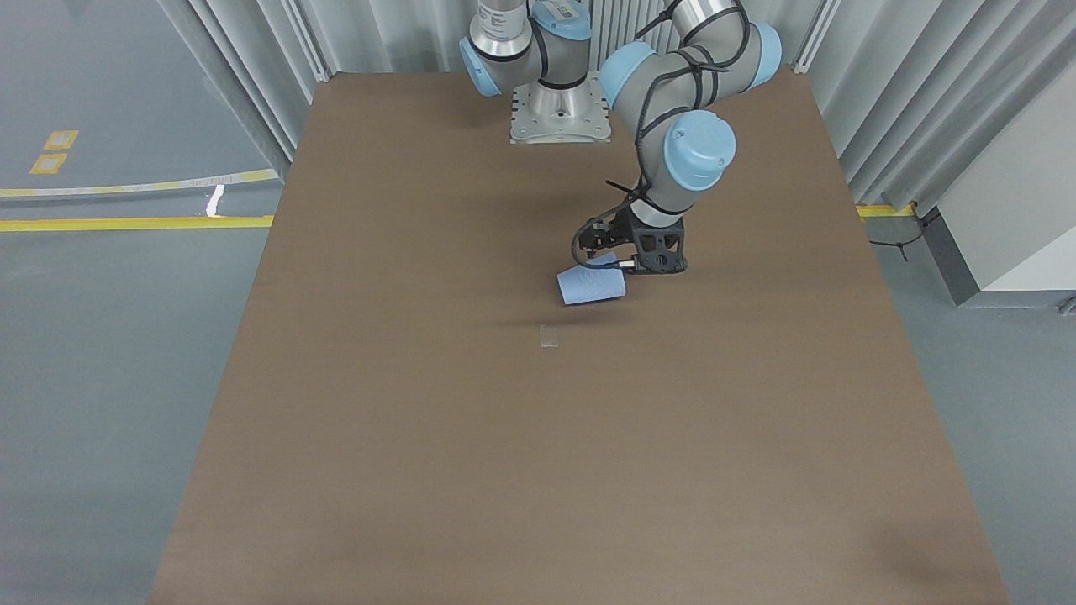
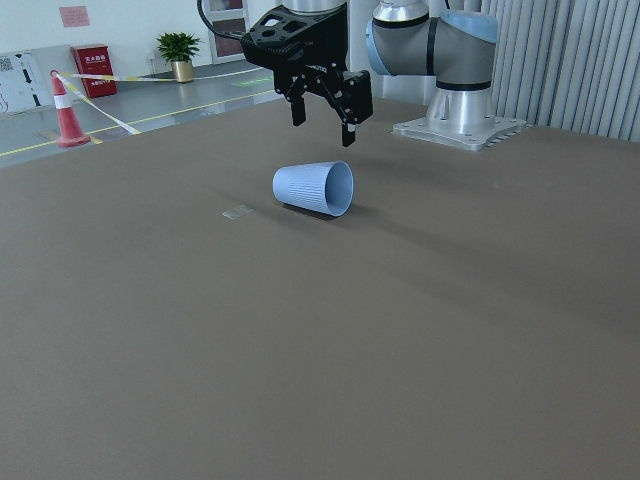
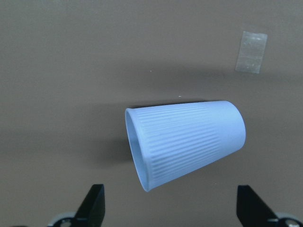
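Note:
A light blue ribbed cup (image 1: 591, 287) lies on its side on the brown table; in the left view the cup (image 2: 305, 186) has its mouth facing right, and in the wrist view the cup (image 3: 187, 139) has its mouth facing left. My black gripper (image 2: 322, 120) hangs just above the cup, open, with nothing between its fingers. In the wrist view both fingertips of the gripper sit low in the picture, apart, with the cup beyond them.
A small patch of clear tape (image 1: 550, 336) is on the table (image 1: 535, 454) near the cup. The robot's base plate (image 1: 560, 131) stands at the back edge. The rest of the tabletop is clear.

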